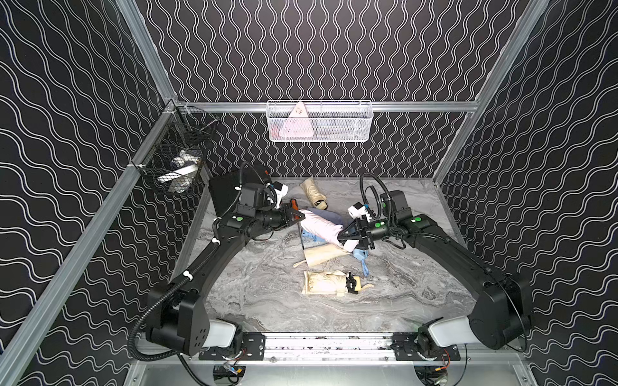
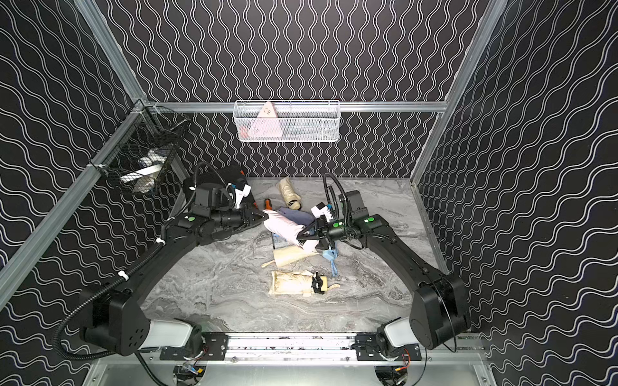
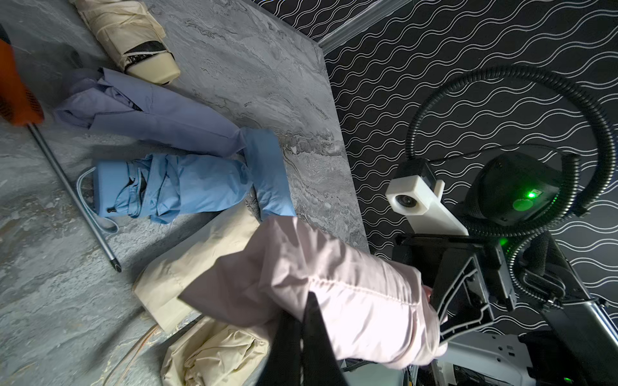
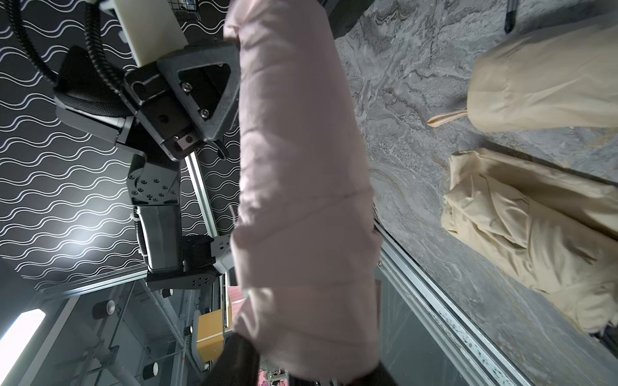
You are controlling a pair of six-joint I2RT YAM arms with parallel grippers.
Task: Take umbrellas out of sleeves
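A pink wrapped umbrella or sleeve hangs between my grippers, held up at its right end by my right gripper, which is around it; in the right wrist view the pink bundle fills the middle, down to the fingers at the bottom edge. My left gripper is at its left end, appearing shut; the fingers stand in front of the pink fabric. Cream bundles, blue bundles and a lavender bundle lie on the table below.
An orange-handled screwdriver lies left of the bundles. A black object sits at back left. A white wire basket hangs on the back wall, a black basket on the left. Bare table is at the front right.
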